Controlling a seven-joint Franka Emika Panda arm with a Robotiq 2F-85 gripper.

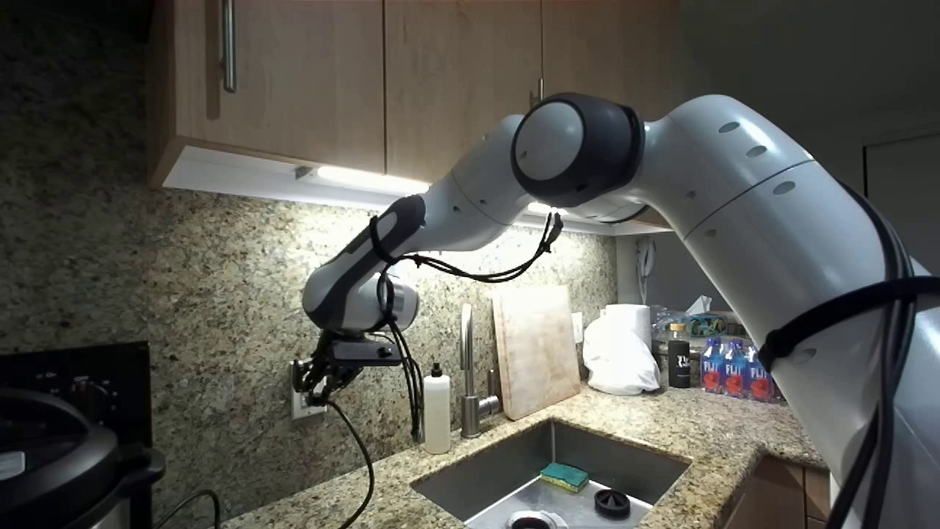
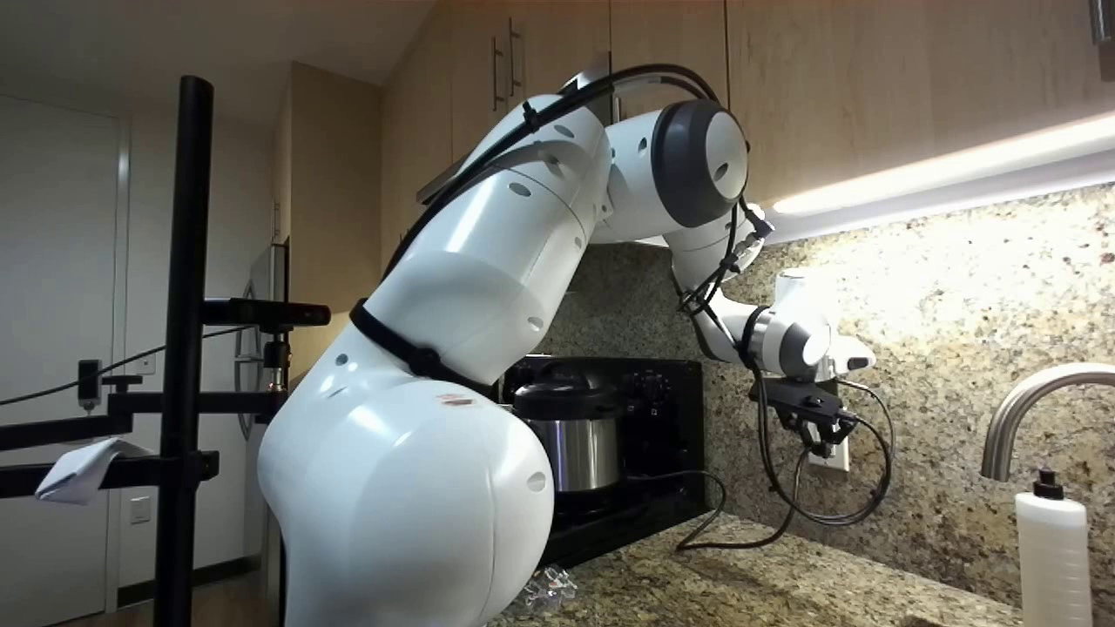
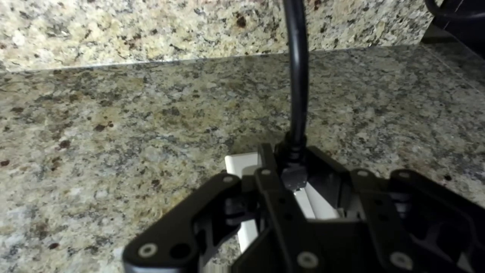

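Between the fingers of my gripper is a black plug (image 3: 294,175), and the fingers are shut on it. Its thick black cord (image 3: 298,77) runs away from the plug in the wrist view and hangs down to the counter in both exterior views. A white wall outlet (image 3: 243,163) lies right behind the plug, partly covered by the fingers. In exterior view 1 my gripper is up against the outlet (image 1: 304,405) on the granite backsplash. The plug's prongs are hidden, so whether it sits in the socket I cannot tell.
A pressure cooker (image 2: 572,428) stands on the stove side. Right of the outlet are a white soap bottle (image 1: 437,413), a faucet (image 1: 468,370) and a sink (image 1: 564,441). Wooden cabinets (image 1: 458,79) hang above the arm. The counter below the outlet is mostly clear.
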